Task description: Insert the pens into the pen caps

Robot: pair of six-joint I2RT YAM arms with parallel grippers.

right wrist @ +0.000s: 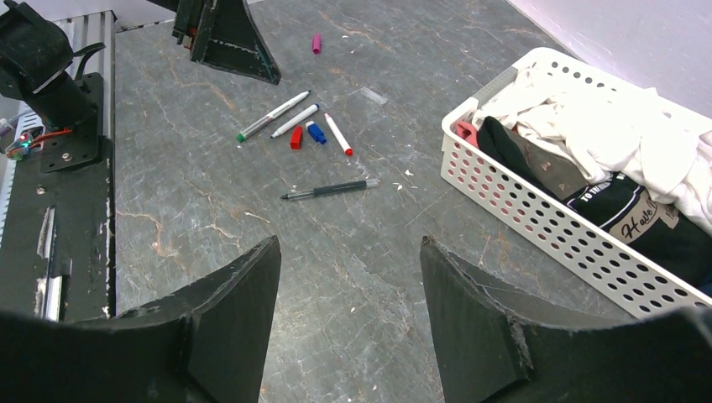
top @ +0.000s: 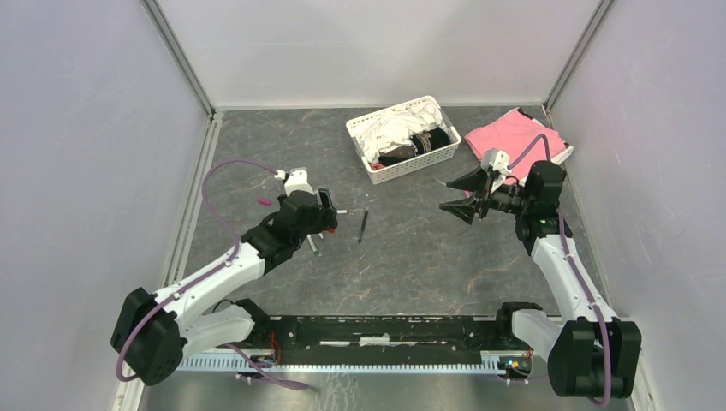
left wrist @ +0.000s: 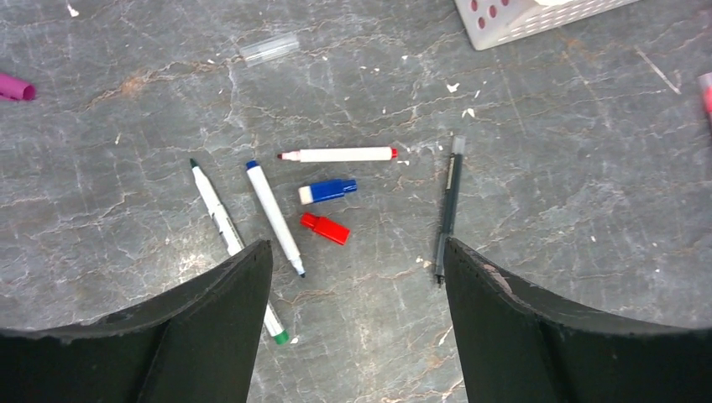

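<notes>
In the left wrist view, a white pen with a green end (left wrist: 217, 207), a white pen with blue ends (left wrist: 275, 218) and a white pen with a red end (left wrist: 348, 154) lie on the table. Beside them lie a blue cap (left wrist: 327, 191) and a red cap (left wrist: 325, 227). A purple cap (left wrist: 15, 87) is at the far left. The dark, clear-ended pen (left wrist: 450, 201) lies to the right. My left gripper hovers above these, fingers apart and empty. Well to the right, my right gripper stands open over bare table.
A white basket (top: 419, 163) of cloth items stands at the back. Pink cloth (top: 515, 137) lies at the back right. A small clear piece (left wrist: 269, 49) rests beyond the pens. The table's centre front is free.
</notes>
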